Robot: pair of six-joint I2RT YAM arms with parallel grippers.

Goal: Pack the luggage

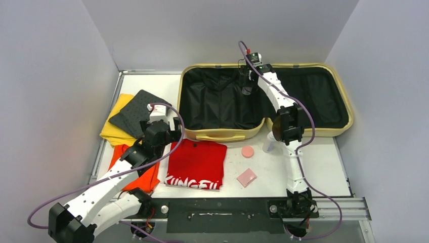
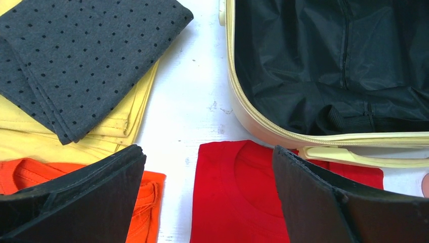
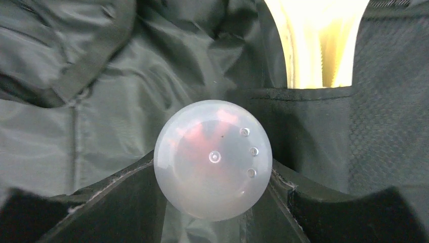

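An open suitcase with a yellow rim (image 1: pixel 221 133) and black lining fills the back of the table. Over its left half, near the hinge side, my right gripper is shut on a translucent round-ended bottle (image 3: pixel 212 159). My left gripper hangs open with nothing between its fingers, above the gap between the clothes. A folded red shirt (image 1: pixel 196 164) lies in front of the suitcase. To the left lie a dark dotted cloth (image 2: pixel 96 61) on a yellow cloth (image 2: pixel 129 114), and an orange cloth (image 2: pixel 152 210).
A white bottle (image 1: pixel 268 143) stands beside the right forearm. A round pink item (image 1: pixel 247 151) and a pink square packet (image 1: pixel 247 177) lie on the white table (image 1: pixel 227 185). The suitcase's right half (image 1: pixel 324 96) looks empty.
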